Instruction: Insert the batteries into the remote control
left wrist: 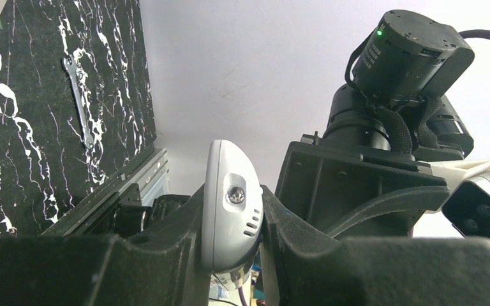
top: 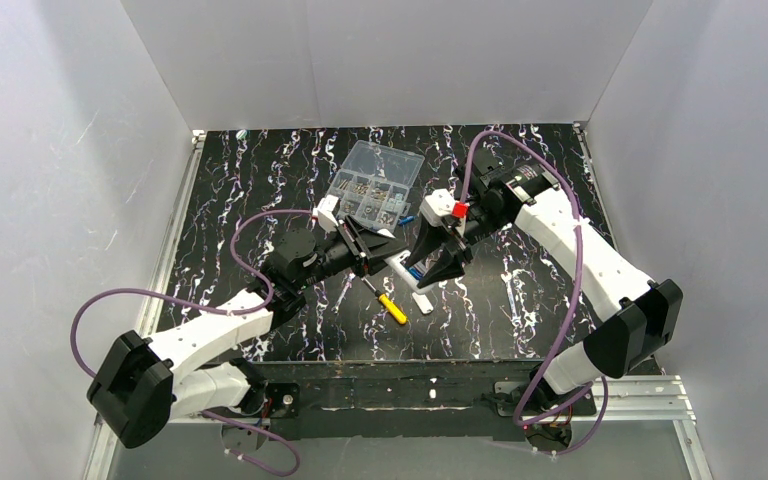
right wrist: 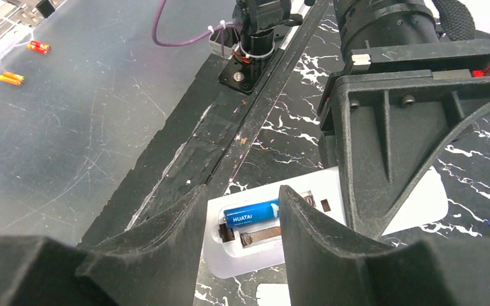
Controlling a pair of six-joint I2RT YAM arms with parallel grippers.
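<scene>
The white remote (right wrist: pixel 230 255) is off the table with its open battery compartment facing the right wrist camera. A blue battery (right wrist: pixel 249 215) lies in one slot; the slot beside it shows only a brown strip. My left gripper (top: pixel 384 254) is shut on the remote's other end, and in the left wrist view the remote's rounded end (left wrist: pixel 230 204) sticks up between its fingers. The right gripper stands part open over the compartment, holding nothing. Its right fingertip (right wrist: pixel 286 192) hides the battery's far end. Whether it touches the battery, I cannot tell.
A white cover (top: pixel 423 303) and a yellow screwdriver (top: pixel 392 307) lie below the remote. A clear parts box (top: pixel 385 163) stands behind, with a blue item (top: pixel 406 220) at its corner. A wrench (top: pixel 511 297) lies at right. Loose orange batteries (right wrist: pixel 11 78) lie beyond the table edge.
</scene>
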